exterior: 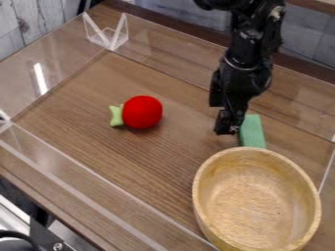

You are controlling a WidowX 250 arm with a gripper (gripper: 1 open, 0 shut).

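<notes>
My gripper [229, 116], black and hanging from the arm at the top, is low over the wooden table, just left of a green block [253, 135]; its fingers are dark and their spread is unclear. A red round object [141, 112] with a green tip lies left of centre. A large tan bowl [254, 235] sits at the front right, below the green block.
A white wire-like holder [108, 31] stands at the back left. The table's left and upper middle are largely clear. The table edge runs along the left and back.
</notes>
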